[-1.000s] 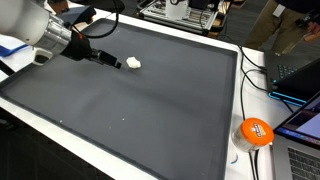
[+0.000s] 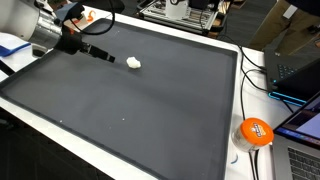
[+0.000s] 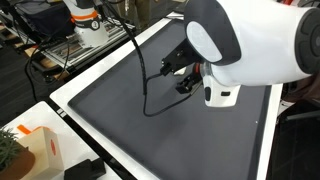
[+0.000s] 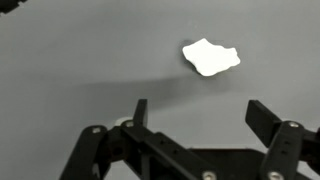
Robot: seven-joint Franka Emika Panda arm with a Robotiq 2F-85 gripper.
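A small crumpled white piece point(image 2: 133, 62), perhaps cloth or paper, rests on the dark grey mat toward its far left part. In the wrist view the white piece point(image 4: 211, 57) lies flat in front of my fingers, upper right of centre, touching neither of them. My gripper stands open, its black fingertips wide apart with only bare mat between them. In exterior view 1 the gripper point(image 2: 101, 53) is just left of the white piece. The arm's white body hides much of the mat's far side in exterior view 2.
The grey mat point(image 2: 150, 105) is mostly bare. An orange-lidded jar point(image 2: 253, 133) stands off its right side, with a laptop point(image 2: 299, 160) beyond. A blue item point(image 2: 12, 45) lies at the far left. A black cable hangs beside the arm in exterior view 2.
The arm has shifted left and slightly toward the back of the mat in exterior view 1. The white piece has stayed in place.
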